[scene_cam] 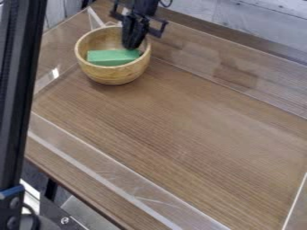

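A wooden bowl (99, 74) sits at the upper left of the table, holding a green block (114, 57) that lies flat inside. The black gripper (131, 43) reaches down from the top into the back right of the bowl, its tip just above the block. Whether anything is between its fingers is too small and dark to tell.
The wooden table (192, 144) is clear across the middle, right and front. A pale wall (240, 22) runs along the back. A black frame edge runs down the left side.
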